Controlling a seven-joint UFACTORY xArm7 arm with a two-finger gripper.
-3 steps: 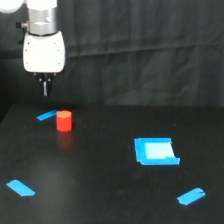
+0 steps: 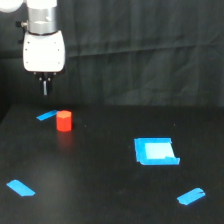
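Note:
A small red block stands on the black table toward the back left. Above it and slightly to the left hangs my gripper, clear of the block and the tabletop. Its narrow dark fingers are too small for me to tell whether they are open or shut. Right of centre, a white square lies within a border of blue tape.
Strips of blue tape mark the table: one at the back left, one at the front left and one at the front right. A dark curtain closes off the back. The middle of the table is bare.

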